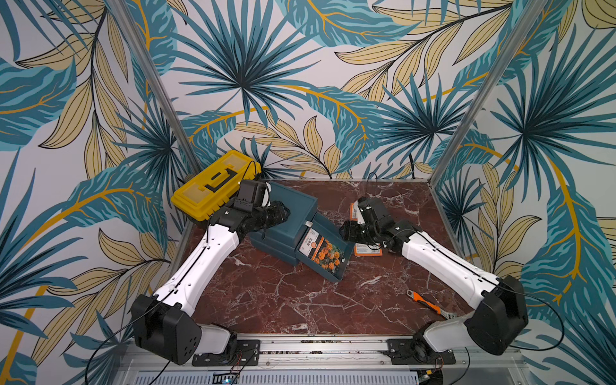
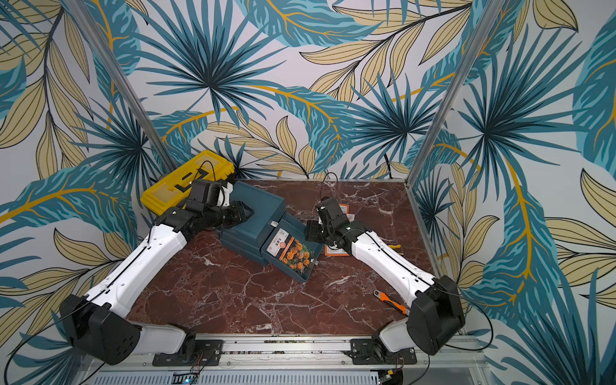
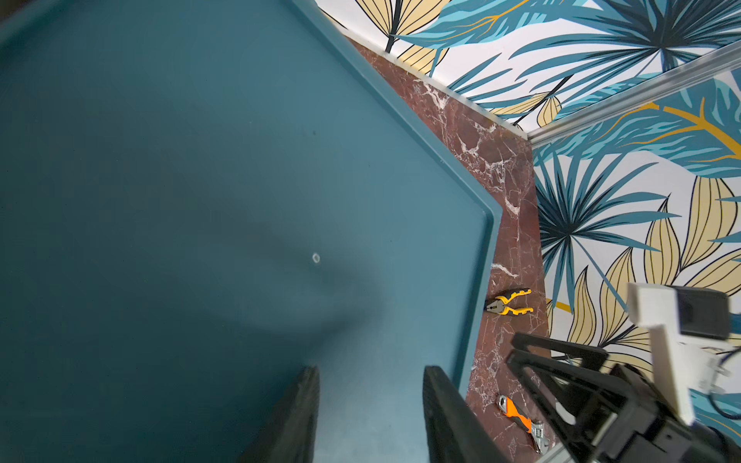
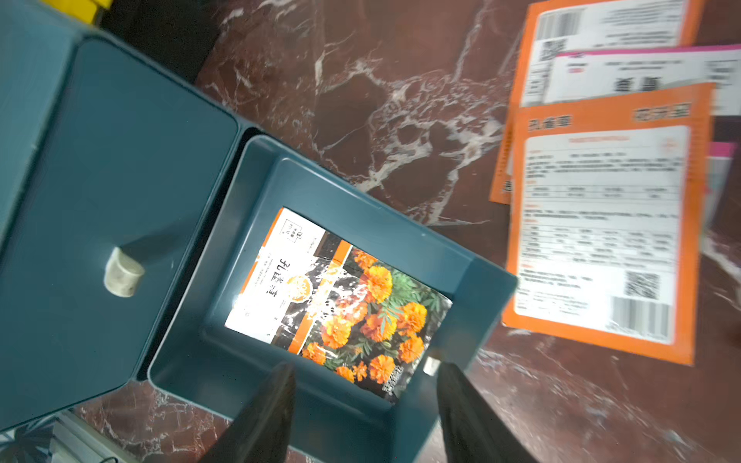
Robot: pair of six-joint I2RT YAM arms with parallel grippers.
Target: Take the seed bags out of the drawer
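A seed bag with orange marigolds [image 4: 339,305] lies in the pulled-out teal drawer [image 4: 316,181]. My right gripper is open above the drawer, nothing between its fingers. Several seed bags [image 4: 602,223] with orange and pink borders lie on the table beside the drawer, to the right. My left gripper is open over the flat top of the teal cabinet [image 3: 231,193], empty.
A yellow toolbox [image 1: 215,186] sits at the back left. An orange adjustable wrench [image 1: 426,303] lies at the front right, and yellow pliers [image 3: 509,303] at the right. The marble table is clear in front of the drawer.
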